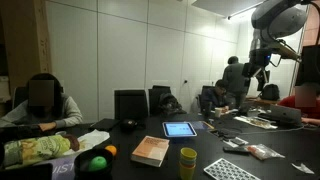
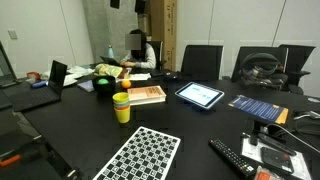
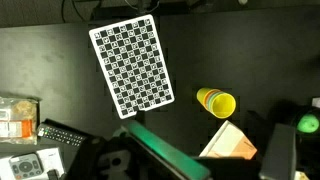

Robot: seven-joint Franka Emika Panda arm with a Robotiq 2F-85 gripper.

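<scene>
High above the table hangs my gripper (image 1: pixel 260 72), apart from everything on it. Its fingers are open and hold nothing. Dark finger parts line the bottom of the wrist view, with a blurred green strip (image 3: pixel 165 150) running between them. A stack of yellow cups (image 2: pixel 122 108) stands upright on the black table, and its yellow rim shows in the wrist view. The black-and-white checkered board (image 3: pixel 131 65) lies flat beside it. Behind the cups is an orange and white book (image 2: pixel 147 95). A green round item (image 1: pixel 97 163) rests in a dark bowl, an orange fruit (image 2: pixel 127 84) close by.
A lit tablet (image 2: pixel 199 95) lies toward the back. A dark remote or small keyboard (image 3: pixel 62 133) and a clear bag with orange contents (image 3: pixel 15 122) are near the board. Patterned cloth (image 1: pixel 32 149) lies beside the bowl. People and chairs are behind the table. Bare table surrounds the board.
</scene>
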